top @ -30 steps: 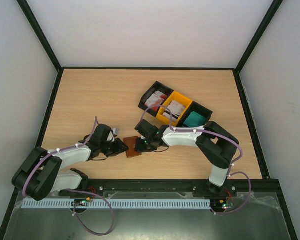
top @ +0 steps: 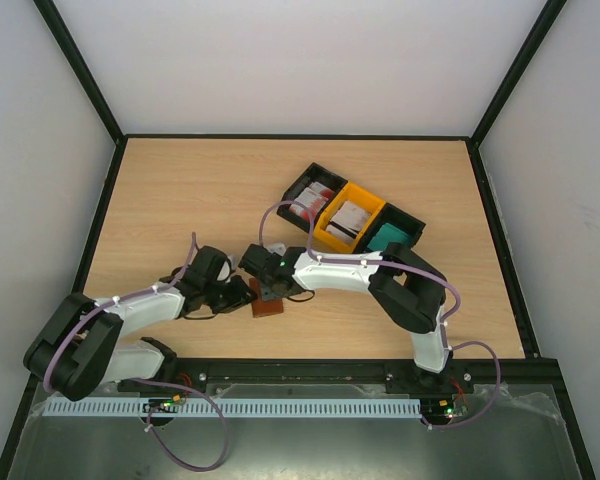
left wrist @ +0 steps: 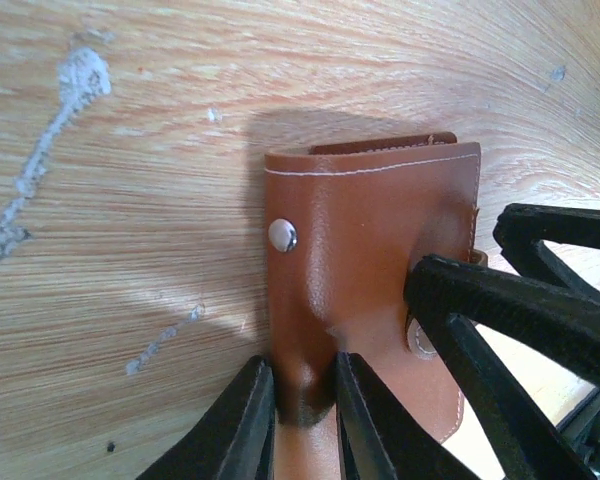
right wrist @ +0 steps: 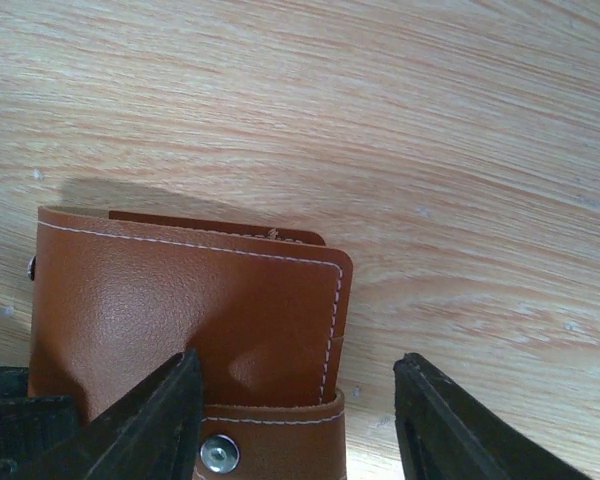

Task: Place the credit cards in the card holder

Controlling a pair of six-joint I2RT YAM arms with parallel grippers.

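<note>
The brown leather card holder is at the front of the table, between the two arms. In the left wrist view, my left gripper is shut on the studded side edge of the card holder. My right gripper is partly open around the opposite side: one finger lies over the holder's front face, the other stands clear beyond its stitched edge. The holder's top opening faces away from both wrists, and no card shows in it. Card-like white and red pieces lie in a bin.
Three joined bins stand behind the right arm: a black one, a yellow one with white pieces, and a black one with a teal piece. The table's left and back areas are otherwise clear.
My right arm has moved left, bringing its gripper over the card holder's right part and covering more of it. The left arm and the bins look unchanged.
</note>
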